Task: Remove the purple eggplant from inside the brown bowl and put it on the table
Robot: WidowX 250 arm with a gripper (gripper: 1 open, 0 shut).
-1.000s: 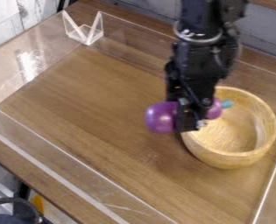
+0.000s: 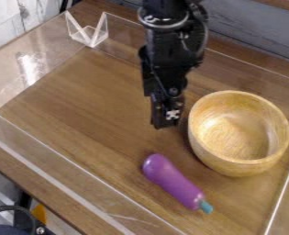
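The purple eggplant [image 2: 172, 180] lies on the wooden table [image 2: 85, 119] near the front, its blue-green tip pointing toward the lower right. Just behind it and to the right stands the brown bowl [image 2: 239, 133], upright, with nothing visible inside. My gripper [image 2: 166, 117] hangs to the left of the bowl, pointing down, clear of the eggplant. No object shows at its fingertips. The dark fingers overlap in this view, so how far apart they are is hard to make out.
A clear wire-like holder [image 2: 88, 29] stands at the back left. The left and middle of the table are bare. A pale raised edge runs along the front left, and dark cables [image 2: 12, 220] lie beyond it at the lower left corner.
The eggplant was up at my gripper beside the bowl; now it lies on the table in front. The gripper has drawn back and left, away from it.
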